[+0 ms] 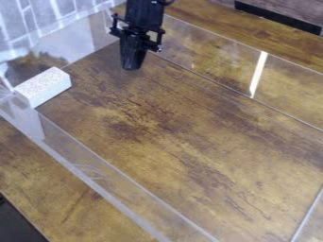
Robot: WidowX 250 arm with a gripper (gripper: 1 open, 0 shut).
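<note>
A black robot gripper [131, 62] hangs at the top, left of centre, over the far left part of a wooden surface enclosed by clear walls. Its fingertips point down and look shut, with nothing visible between them. A white speckled block [43, 87] lies at the left, beside the clear wall, apart from the gripper and lower in the view.
Clear acrylic walls [108, 175] border the wooden floor [190, 151], which is bare across the middle and right. A pale tiled or wrapped surface stands behind at the upper left. A white strip shows on the far right wall.
</note>
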